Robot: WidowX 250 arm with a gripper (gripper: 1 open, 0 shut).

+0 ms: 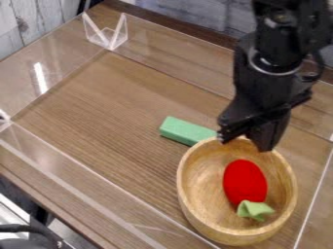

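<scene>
My gripper [250, 132] hangs over the back of a wooden bowl [198, 196] on the right, shut, with nothing visible between its fingers. Inside the bowl lie a red oval object [243, 180] and a small light green piece [255, 210] at its lower end. A green block [185, 131] lies on the table just outside the bowl's back left, left of the gripper.
The wooden table [92, 136] is clear across its middle and left. A clear plastic stand [107, 29] is at the back left, and a dark object [26, 236] sits at the bottom left corner.
</scene>
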